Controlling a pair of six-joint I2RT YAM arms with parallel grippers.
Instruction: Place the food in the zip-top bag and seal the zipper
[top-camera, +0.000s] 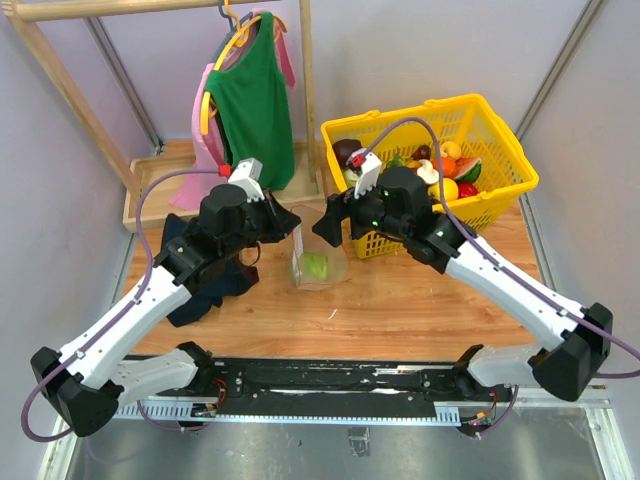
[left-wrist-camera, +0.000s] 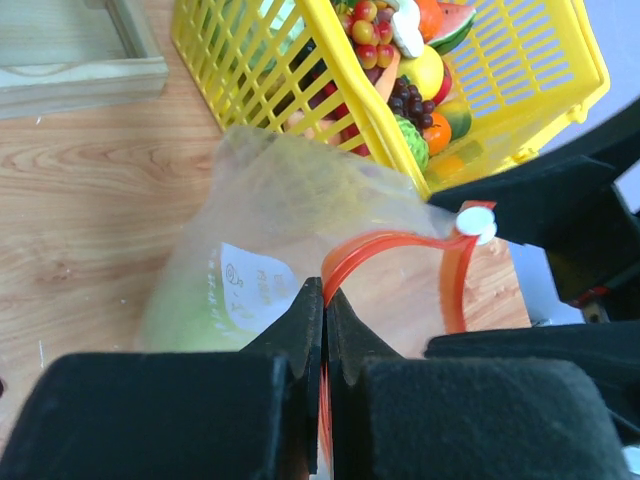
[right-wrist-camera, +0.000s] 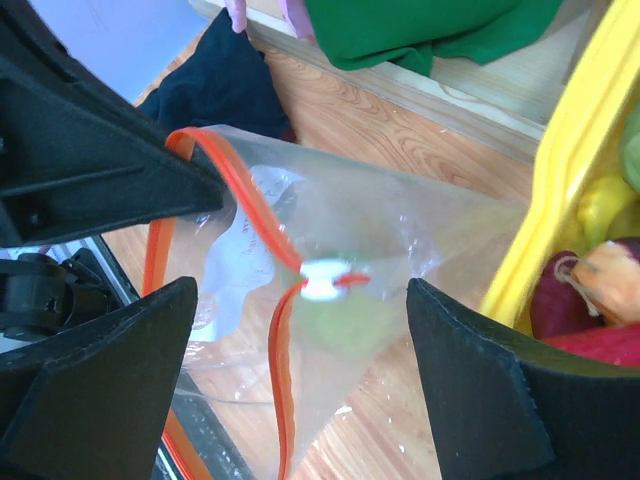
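The clear zip top bag (top-camera: 318, 262) with orange zipper hangs between my grippers in the top view, a green item at its bottom. My left gripper is shut on the orange zipper strip at the bag's mouth. My right gripper (top-camera: 330, 222) is open just right of it; in the right wrist view the zipper and white slider (right-wrist-camera: 323, 280) lie between its fingers, apparently untouched.
A yellow basket (top-camera: 500, 205) of toy food stands behind and right of the bag. A wooden rack (top-camera: 135, 200) with hanging clothes is at the back left; dark cloth (top-camera: 205, 300) lies at left.
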